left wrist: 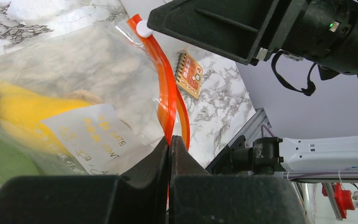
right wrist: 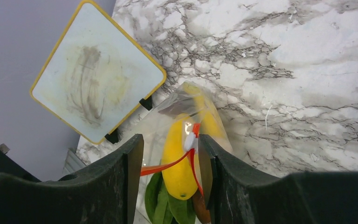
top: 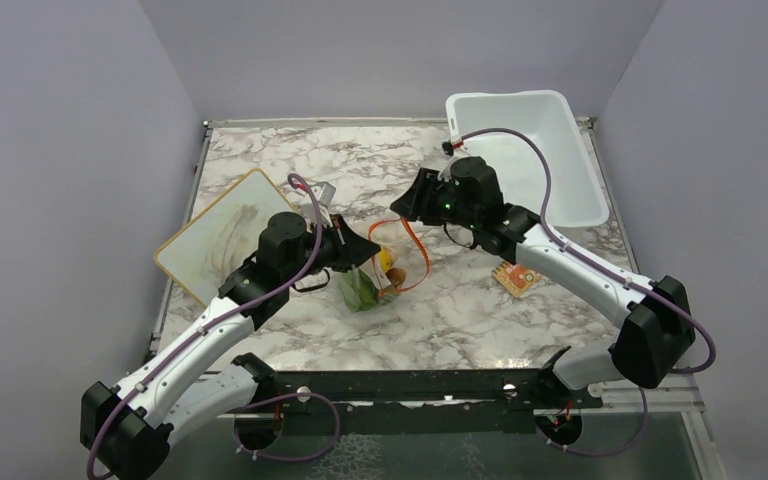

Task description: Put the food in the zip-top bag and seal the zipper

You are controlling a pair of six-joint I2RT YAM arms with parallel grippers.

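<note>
The clear zip bag (left wrist: 121, 56) has an orange zipper rim (left wrist: 167, 88) that gapes into a loop. Food shows inside: a yellow item (right wrist: 179, 156), green leaves (right wrist: 161, 200) and a brown piece (top: 397, 275). A white slider (right wrist: 189, 141) sits at one end of the rim. My left gripper is shut, with the orange rim running down into its fingertips. My right gripper is partly open at the slider's end of the rim; in its wrist view the slider appears between its fingers, closer to the right one. Whether they touch it cannot be told.
A white board with a yellow edge (top: 215, 235) stands at the left. The white bin (top: 585, 190) is at the back right, and a small orange notebook (top: 516, 279) lies beneath the right arm. Marble table front of the bag is clear.
</note>
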